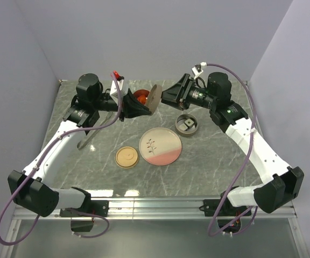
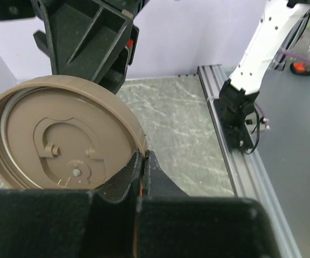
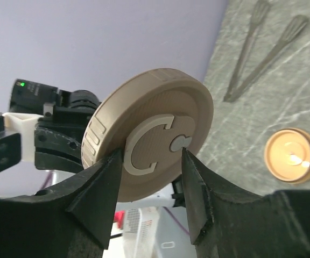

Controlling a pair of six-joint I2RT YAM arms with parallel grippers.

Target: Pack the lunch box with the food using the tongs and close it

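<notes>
A tan round lid (image 1: 154,99) (image 2: 63,140) (image 3: 171,107) hangs upright between the grippers. My left gripper (image 1: 147,112) is shut on its rim. My right gripper (image 1: 166,95) faces the lid's handle side, its fingers apart and close to the lid, partly open. Below lie a pink and cream plate (image 1: 160,150) with a leaf pattern, a smaller round tan lid (image 1: 126,157) (image 3: 287,153) to its left, a round container (image 1: 187,125) with pale pieces to the upper right, and a red bowl (image 1: 141,92) with orange contents behind.
Long utensils (image 3: 241,56) lie on the left of the marble table, partly under my left arm in the top view. Its front and right parts are clear.
</notes>
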